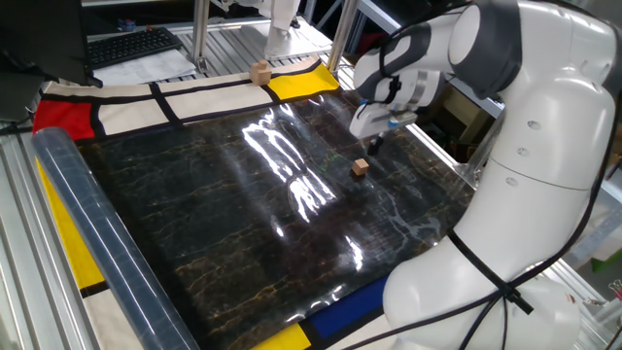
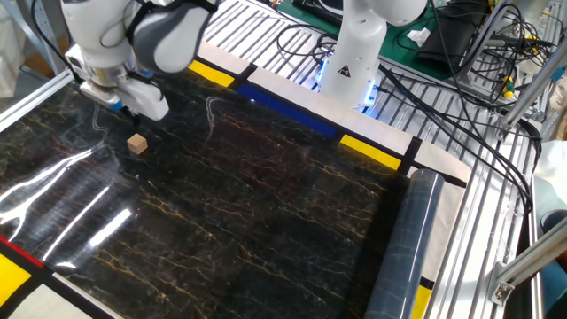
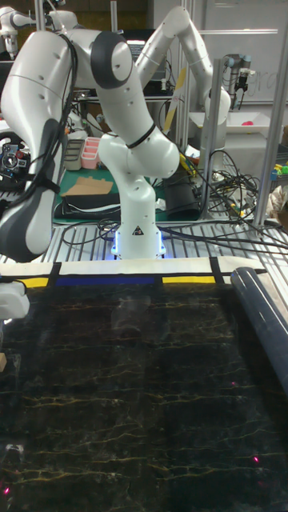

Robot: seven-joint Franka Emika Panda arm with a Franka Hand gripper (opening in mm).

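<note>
A small wooden cube [image 1: 360, 167] sits on the dark marbled sheet, near its right side in exterior view 1. The same cube [image 2: 137, 143] shows at the upper left in exterior view 2. My gripper [image 1: 376, 146] hangs just above and beside the cube, its dark fingers pointing down and apart from it. From the other side, the gripper [image 2: 133, 117] appears close behind the cube. The fingers are too small and dark to show whether they are open or shut. In exterior view 3 only a sliver of the cube [image 3: 2, 362] shows at the left edge.
Another wooden block [image 1: 259, 73] stands on the patterned cloth at the far edge. A rolled clear sheet [image 1: 107, 233] runs along the side opposite the gripper. Most of the marbled sheet [image 2: 239, 204] is bare. A keyboard [image 1: 131, 46] lies beyond the cloth.
</note>
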